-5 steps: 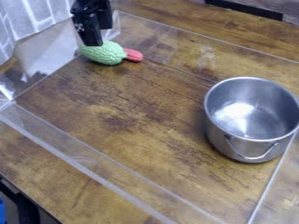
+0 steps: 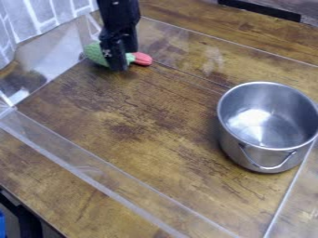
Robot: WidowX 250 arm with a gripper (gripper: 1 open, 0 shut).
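Observation:
My black gripper is lowered at the back left of the table, over a light green textured object with a red-pink end sticking out to the right. The gripper covers the middle of the object. I cannot tell whether its fingers are open or closed around it.
A steel pot stands on the right of the wooden table. Clear plastic edging runs along the sides, and a pale crinkled sheet is at the top left. The middle of the table is clear.
My gripper has moved down and slightly right onto the green object, now hiding much of it. The pot has not moved.

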